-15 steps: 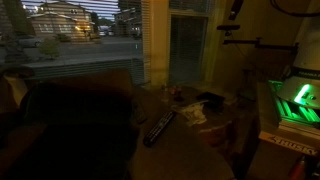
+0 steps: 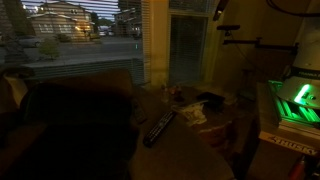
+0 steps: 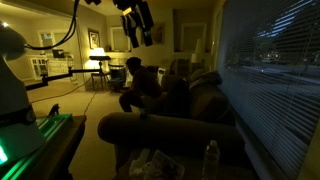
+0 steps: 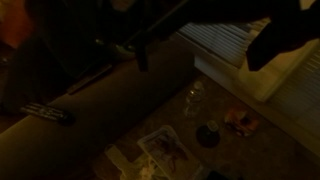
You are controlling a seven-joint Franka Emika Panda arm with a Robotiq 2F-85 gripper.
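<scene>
My gripper (image 3: pixel 140 40) hangs in the air above the sofa arm in exterior view 2. Its dark fingers are spread apart with nothing between them, as the wrist view also shows around the gripper. A long black remote control (image 2: pixel 158 128) lies on the sofa's broad arm (image 2: pixel 180 152). In the wrist view the same remote (image 4: pixel 46 113) sits at the left on the sofa arm, well off to the side of the fingers and apart from them.
On a side table beside the sofa stand a clear bottle (image 3: pixel 210 160) and a pale tray (image 4: pixel 165 150) with small items. A dark round object (image 4: pixel 208 133) is nearby. The window blinds (image 3: pixel 270 90) border the right side of exterior view 2. Lighting is dim.
At the top of exterior view 1, the gripper has shifted left and slightly lower. The remote and the sofa have stayed where they were.
</scene>
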